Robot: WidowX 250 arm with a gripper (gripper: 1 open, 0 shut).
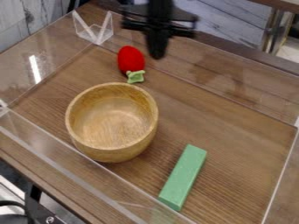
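Note:
My gripper [158, 26] is at the top centre, dark and blurred, raised above and to the right of a red object [131, 59] with a small green part at its lower end, which rests on the wooden table [233, 105]. The gripper's fingertips are hard to make out; nothing shows held.
A large wooden bowl [112, 121] stands at the lower left. A green bar [183, 177] lies at the lower right. A clear plastic item [93, 26] is at the top left. The table's right half is mostly clear.

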